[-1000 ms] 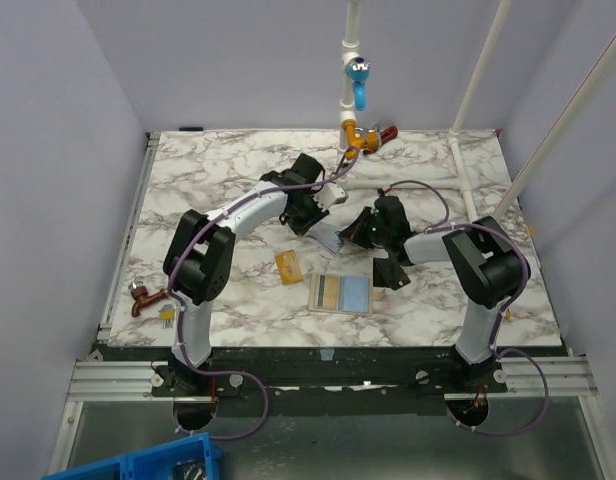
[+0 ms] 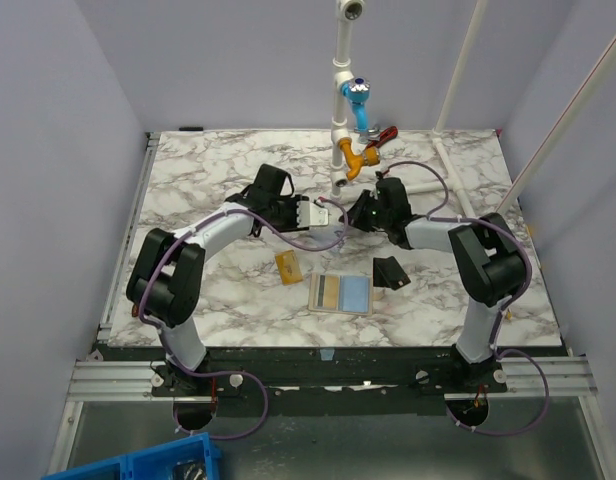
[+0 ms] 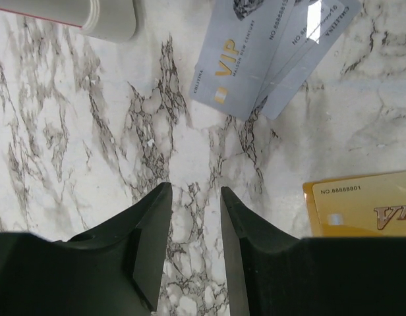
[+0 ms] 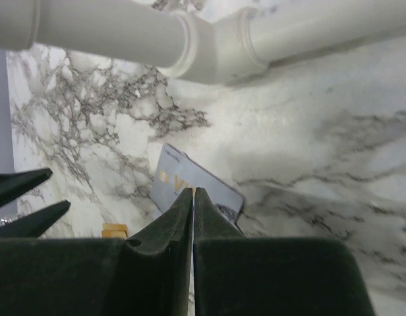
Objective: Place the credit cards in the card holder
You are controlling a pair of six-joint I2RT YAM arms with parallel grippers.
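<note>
The card holder (image 2: 341,293) lies open on the near middle of the table. A gold card (image 2: 288,267) lies left of it, also at the lower right of the left wrist view (image 3: 361,201), and a dark card (image 2: 390,273) lies to its right. Two silver VIP cards (image 3: 242,59) lie overlapping beyond my left gripper, whose fingers stand part open with bare marble between them. My right gripper is shut, nothing visible between its fingers, above a silver card (image 4: 190,178) near the middle.
White pipes (image 4: 295,29) run across the back right, with a vertical pipe carrying blue and orange taps (image 2: 356,155). A red-handled tool (image 2: 386,135) lies at the back. The left and front-left table are mostly clear.
My left arm has moved leftward, away from the silver cards at the middle. My right arm has shifted slightly. The vertical tap pipe appears slightly further left than a second ago.
</note>
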